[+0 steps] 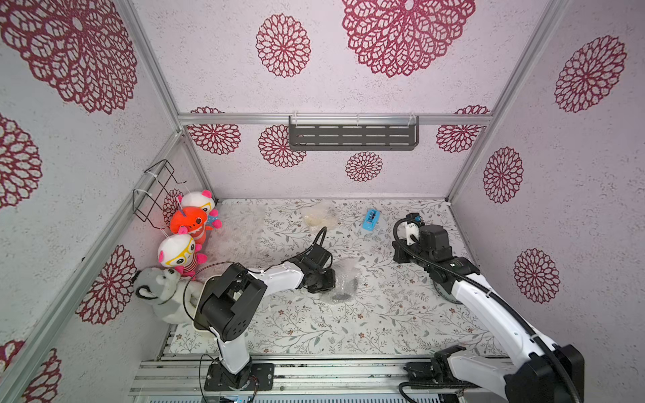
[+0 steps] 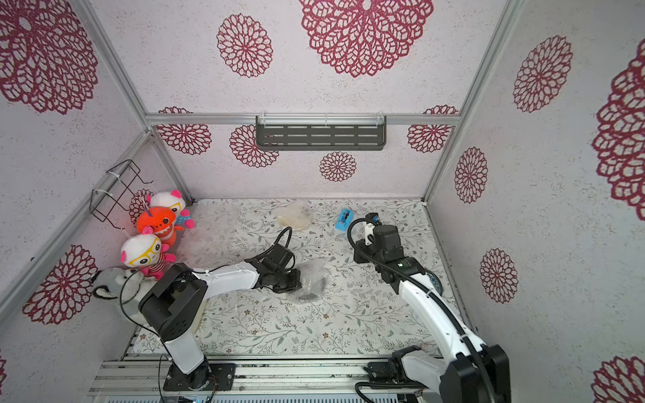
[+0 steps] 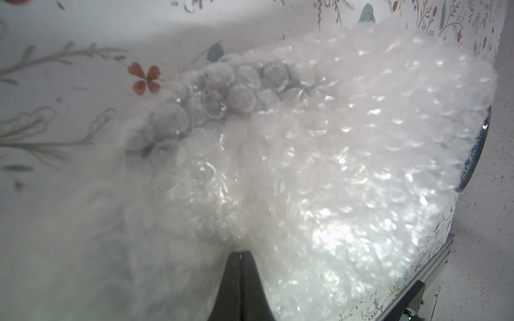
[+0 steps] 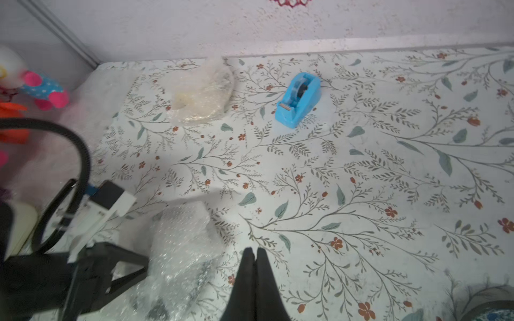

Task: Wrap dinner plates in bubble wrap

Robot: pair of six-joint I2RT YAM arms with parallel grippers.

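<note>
A bundle of bubble wrap [image 1: 346, 278] lies mid-table; a darker patch shows through it, but what it holds is hard to tell. My left gripper is shut over this bundle's left side, and a thin fold of wrap appears pinched between its fingertips. To the right, my right gripper hangs above bare tabletop, shut and empty. A blue tape dispenser [image 4: 298, 99] stands at the back, beyond it. At the right side, a patterned plate with a dark rim [image 2: 435, 282] is mostly hidden by the right arm.
A second crumpled piece of wrap [image 4: 203, 92] lies at the back, left of the dispenser. Clear sheeting [image 2: 211, 228] covers the back left. Soft toys [image 1: 193, 225] and a pale container [image 1: 199, 315] line the left wall. The front right of the table is clear.
</note>
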